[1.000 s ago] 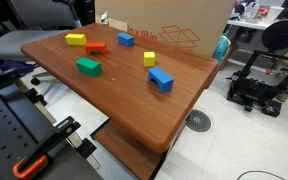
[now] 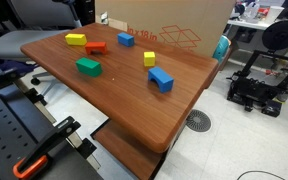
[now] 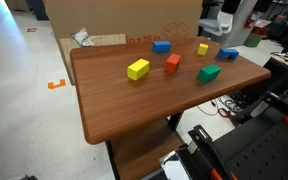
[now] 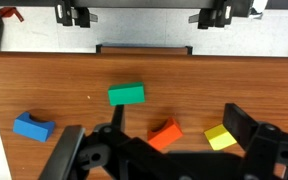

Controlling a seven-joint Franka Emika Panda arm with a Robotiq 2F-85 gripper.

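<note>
A green block lies near the front edge of the wooden table. Behind it are a red block and a long yellow block. Further back sit a blue block and a small yellow block. A blue arch-like block lies apart from the green one, towards the other end. In the wrist view my gripper is wide open and empty, its fingers above the table. The green block, red block and yellow block show below it, none touched.
The wooden table has free room around the blocks and a bare stretch at one end. A large cardboard panel stands along its back. A lower wooden shelf shows beneath. Cables lie on the floor.
</note>
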